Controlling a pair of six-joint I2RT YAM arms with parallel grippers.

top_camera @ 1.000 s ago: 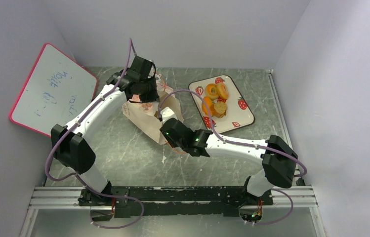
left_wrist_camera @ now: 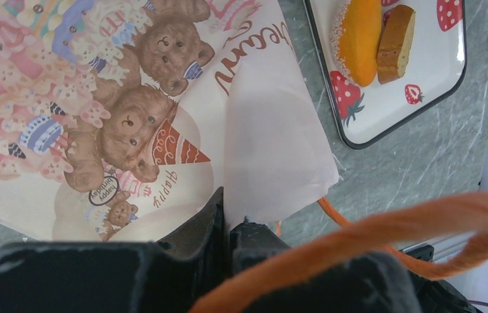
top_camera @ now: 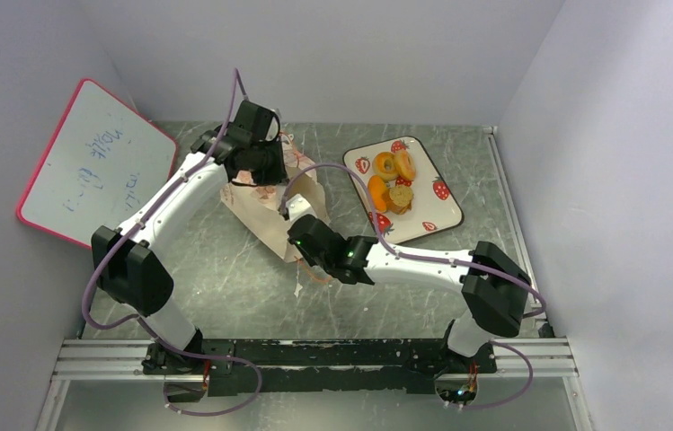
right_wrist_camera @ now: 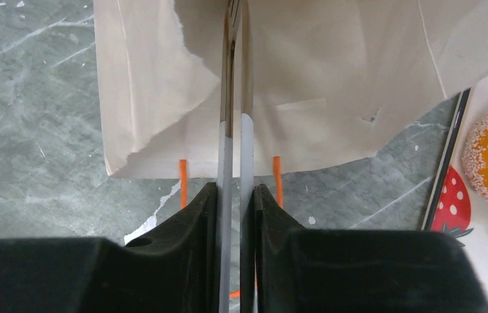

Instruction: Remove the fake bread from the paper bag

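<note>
The printed paper bag (top_camera: 265,220) lies open in the middle, bears on its upper face (left_wrist_camera: 137,124). My left gripper is shut on the bag's paper at its top part. My right gripper holds a pair of tongs that reaches into the bag's mouth (right_wrist_camera: 332,78), the tongs' long arms close together with their tips in shadow at the frame edge; whether anything is between them cannot be told. No bread inside the bag is clearly visible.
A strawberry tray (top_camera: 431,219) with several fake breads stands at the back right. A whiteboard (top_camera: 90,171) leans at the left. The front of the table is mostly clear.
The right gripper and arm have shifted slightly left, further toward the bag; the bag's lower edge moved a little. The left arm has held still.
</note>
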